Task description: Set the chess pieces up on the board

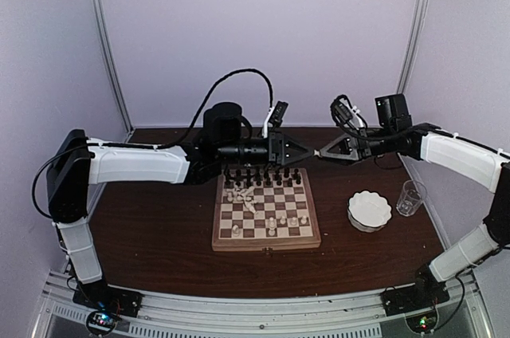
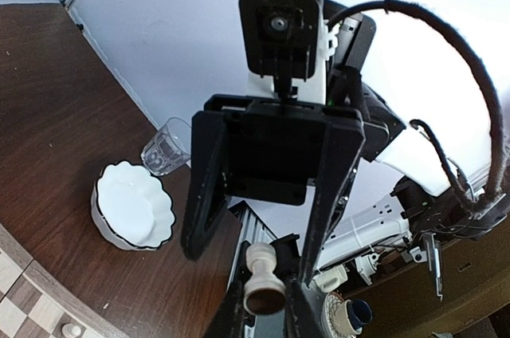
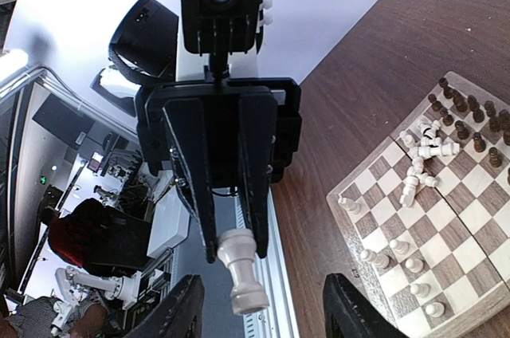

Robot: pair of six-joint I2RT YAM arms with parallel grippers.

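Note:
My left gripper [image 1: 309,154] is shut on a white chess piece [image 3: 242,271], held in the air above the back right of the chessboard [image 1: 267,245]. The piece's dark base [image 2: 264,300] faces the left wrist camera. Facing it from the right, the right gripper stands open, its fingers [image 3: 347,310] wide apart around the line of the piece without gripping it. On the board, white pieces stand near the front edge, such as the white pawn [image 3: 434,309]. Several others, including a fallen white piece [image 3: 409,191], lie in a heap. Dark pieces [image 3: 479,142] stand along the far side.
Right of the board stands a white scalloped bowl [image 1: 370,209], with a clear glass [image 1: 410,198] beyond it. The brown table [image 1: 151,230] is clear left of the board. Both forearms reach in above the board's back, nearly tip to tip.

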